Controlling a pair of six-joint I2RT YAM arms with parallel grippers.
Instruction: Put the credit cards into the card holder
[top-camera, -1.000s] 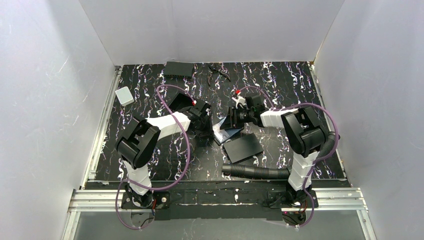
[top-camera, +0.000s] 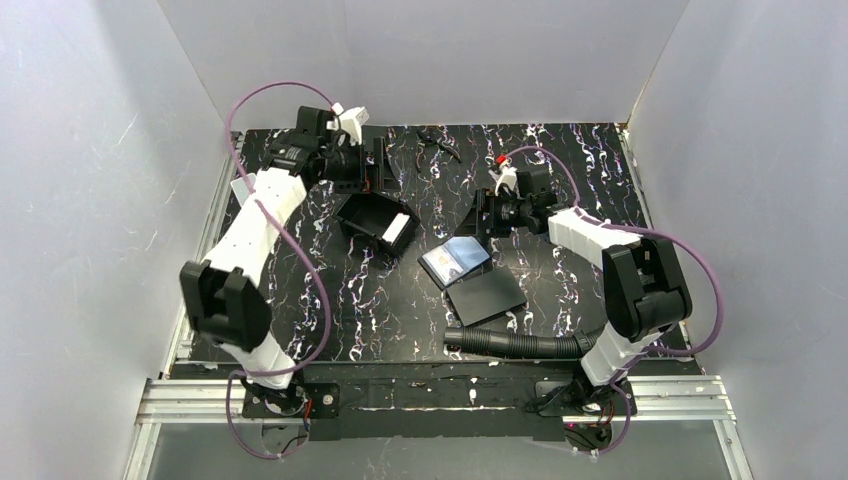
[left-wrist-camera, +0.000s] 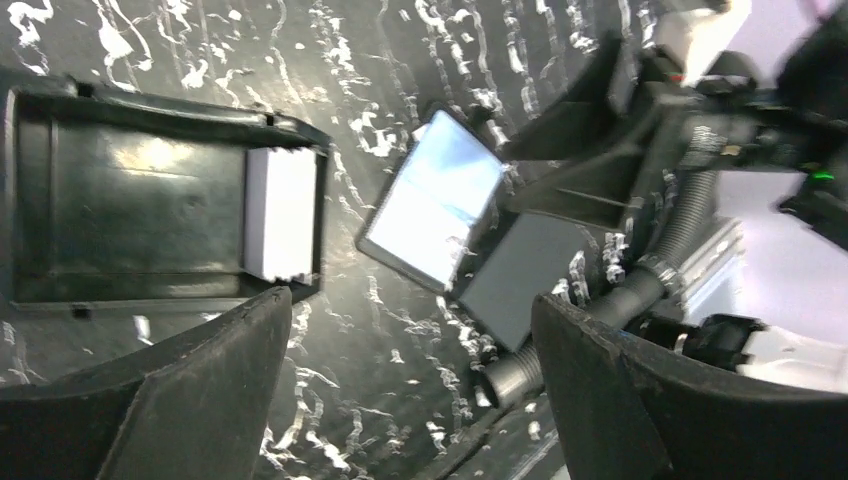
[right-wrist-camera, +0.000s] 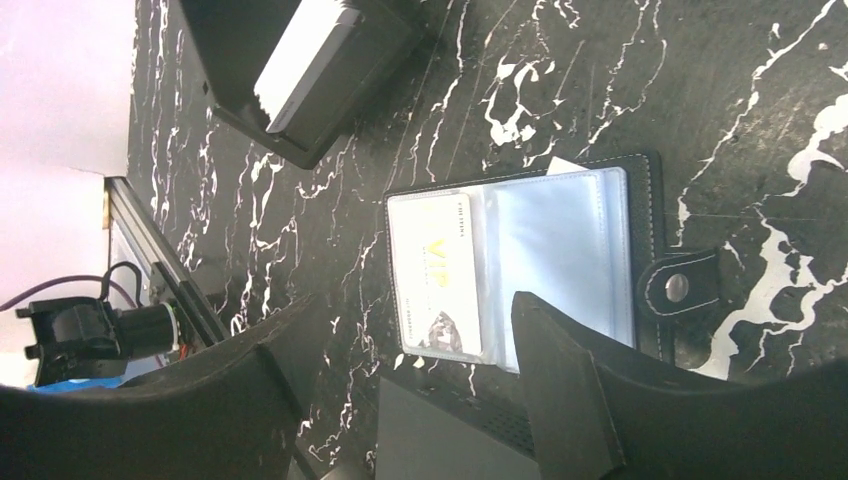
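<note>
The card holder (right-wrist-camera: 650, 200) lies spread open on the table, its clear pockets facing up. Under the pocket on one side shows a card marked VIP (right-wrist-camera: 437, 270); a small white corner (right-wrist-camera: 566, 166) sticks out at the holder's edge. White cards (left-wrist-camera: 285, 215) stand at one end of the black box (left-wrist-camera: 150, 225). High over the table near that box, my left gripper (top-camera: 378, 166) is open, with nothing between its fingers. Just beside the holder, my right gripper (top-camera: 483, 212) is open too, its fingers (right-wrist-camera: 560, 370) apart and empty.
A dark flat panel (top-camera: 487, 296) lies close in front of the holder, with a black ribbed tube (top-camera: 515, 344) nearer the front edge. Black pliers (top-camera: 437, 146) rest at the back. Right of the holder, the tabletop is mostly clear.
My left arm has swung back and left, away from the holder, uncovering the black box and its cards. My right gripper has drawn slightly back and right, off the holder.
</note>
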